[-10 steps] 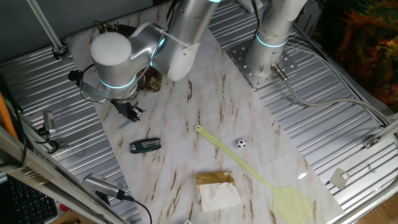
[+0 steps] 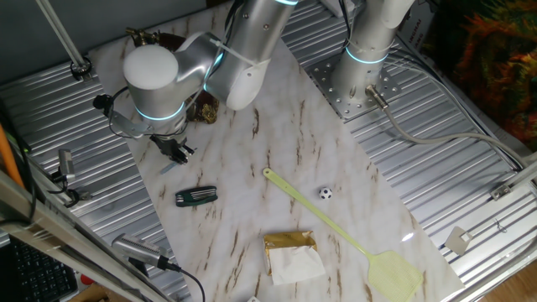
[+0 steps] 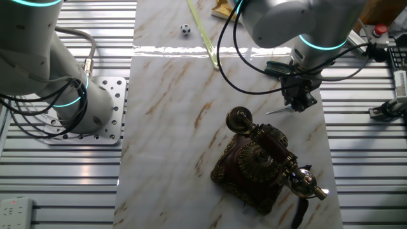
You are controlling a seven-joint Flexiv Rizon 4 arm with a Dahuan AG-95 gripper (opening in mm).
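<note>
My black gripper (image 2: 186, 156) hangs low over the left part of the marble-patterned board, fingers pointing down. In the second exterior view the gripper (image 3: 300, 103) is partly covered by the arm and its cables. A thin grey strip (image 3: 278, 111) shows right beside the fingers; whether it is held or lies on the board cannot be made out. A dark green folding tool set (image 2: 196, 196) lies a short way in front of the gripper, apart from it. How far the fingers stand apart is too small to tell.
An ornate old-style telephone (image 3: 254, 159) stands close to the gripper. A yellow-green fly swatter (image 2: 323, 218), a small football (image 2: 325, 193) and a gold box with white paper (image 2: 294, 258) lie farther off. The board's middle is largely bare.
The arm has shifted very slightly over the last second. The objects on the board lie where they were.
</note>
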